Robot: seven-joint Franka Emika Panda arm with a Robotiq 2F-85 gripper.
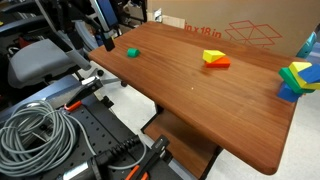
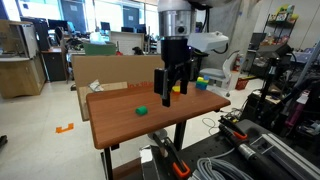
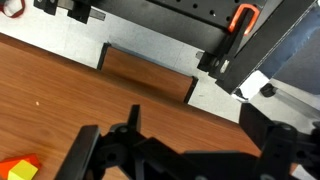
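My gripper (image 1: 88, 43) is high at the left of exterior view 1, its dark fingers spread with nothing visible between them. Exterior view 2 also shows the gripper (image 2: 177, 92) open in the air. A small green block (image 1: 133, 52) lies at the table's left end. Near the back middle, a yellow block (image 1: 212, 55) rests on or against a red block (image 1: 221, 64). Blue, yellow and green blocks form a cluster (image 1: 290, 82) at the right edge. Below the wrist, a yellow piece (image 3: 22, 171) and a red piece (image 3: 9, 164) show at the lower left corner.
The wooden table (image 1: 190, 95) is bare through its middle and front. Beside its front edge is a dark frame (image 1: 112, 150) with a coiled grey cable (image 1: 35, 140). A cardboard box (image 1: 235, 25) with red printing stands behind.
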